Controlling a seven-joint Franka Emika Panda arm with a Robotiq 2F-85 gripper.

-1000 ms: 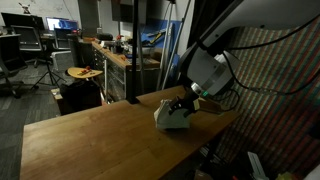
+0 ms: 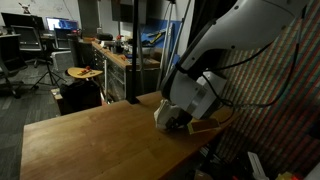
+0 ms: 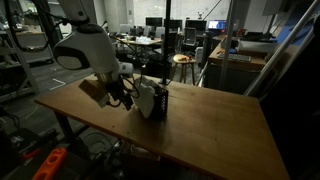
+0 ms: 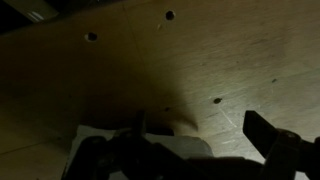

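A pale, whitish object (image 3: 147,98) stands on the wooden table against a dark container (image 3: 161,105). I cannot tell exactly what it is. In exterior view 1 the gripper (image 2: 174,125) is low over the table and hides most of this object. Exterior view 2 has the gripper (image 3: 124,101) just beside it, near the tabletop. Along the bottom of the wrist view, pale material (image 4: 190,147) shows behind the dark fingers, which are spread apart. Nothing is visibly gripped.
The wooden table (image 2: 80,140) is bare on its left in exterior view 1. A tan piece (image 3: 94,91) is near the arm. A dark post (image 2: 134,50) rises at the table's far edge, with a stool (image 2: 84,73) beyond.
The arm has come lower and to the left in exterior view 1, and the gripper now covers much of the pale object, which showed more clearly before.
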